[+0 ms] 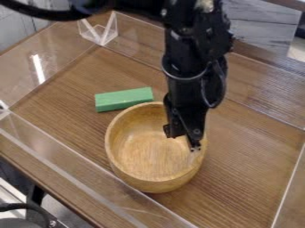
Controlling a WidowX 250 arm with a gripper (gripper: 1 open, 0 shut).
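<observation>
A round light wooden bowl point(149, 159) sits in the middle of the table. Behind it to the left lies a green block point(123, 98). The black gripper point(191, 135) reaches down from the top, its tip over the right back part of the bowl. It looks shut, with nothing visible between its fingers; part of the bowl's back rim is hidden behind it.
A clear plastic item point(96, 27) stands at the back left. Clear strips run along the table's left and right edges. The wooden surface point(244, 151) right of the bowl is free, as is the area left of the green block.
</observation>
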